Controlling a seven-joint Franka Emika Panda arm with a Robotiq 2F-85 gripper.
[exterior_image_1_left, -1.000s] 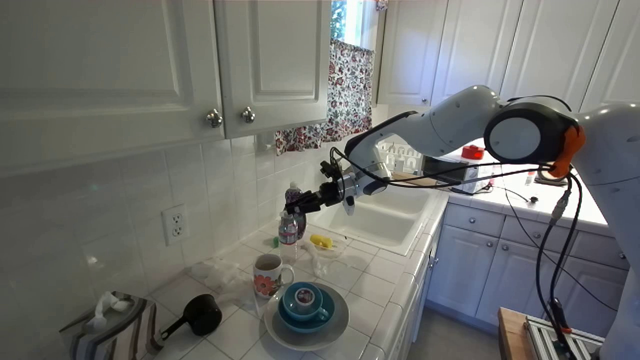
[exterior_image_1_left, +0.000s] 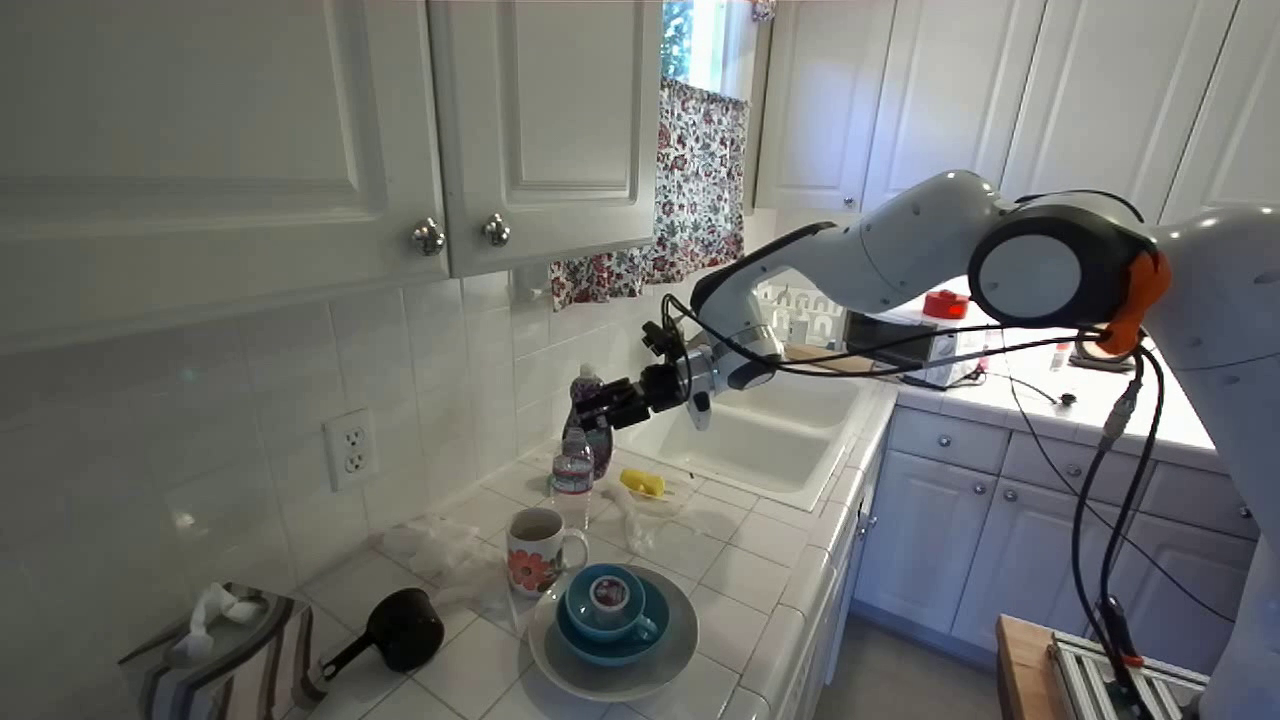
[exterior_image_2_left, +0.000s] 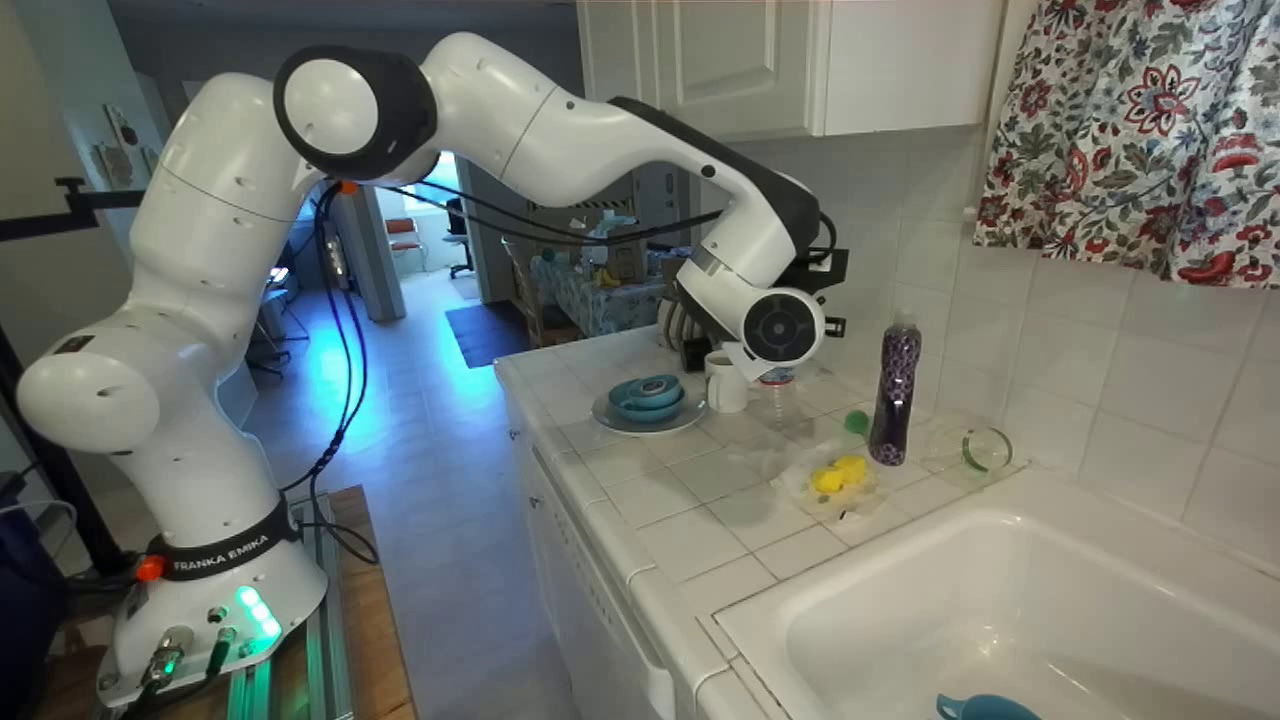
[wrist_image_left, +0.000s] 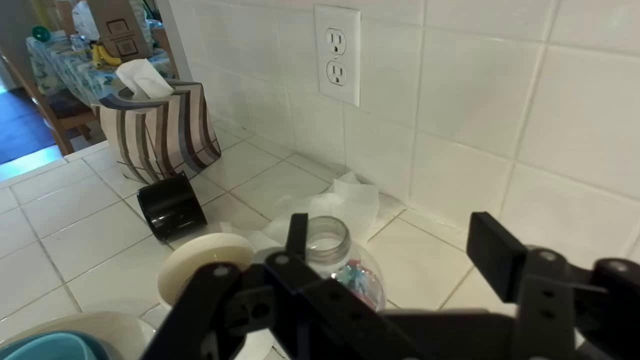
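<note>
A clear plastic bottle (exterior_image_1_left: 573, 470) with a printed label and no cap appears upright on the tiled counter, beside the flowered mug. My gripper (exterior_image_1_left: 588, 414) is just above it, near the bottle's mouth. In the wrist view the gripper has its two fingers well apart, with nothing pinched between them. Close by the left finger (wrist_image_left: 297, 236) is the bottle's open neck (wrist_image_left: 327, 239), and part of the bottle is hidden by the gripper. From the other side, the arm's wrist covers the top of the bottle (exterior_image_2_left: 780, 406).
The mug (exterior_image_1_left: 528, 570) and a grey plate (exterior_image_1_left: 558, 664) holding teal dishes stand nearer the front. A purple soap bottle (exterior_image_2_left: 896, 390), yellow item (exterior_image_2_left: 839, 474) and green cap (exterior_image_2_left: 857, 421) lie toward the sink (exterior_image_2_left: 864, 588). A black pot (exterior_image_1_left: 405, 629) and tissue box (wrist_image_left: 162, 129) are further along.
The bottle is slightly lower and further left in exterior view 1, a little apart from the gripper, whose fingers look wider. The green cap behind is now hidden there. The arm has barely moved.
</note>
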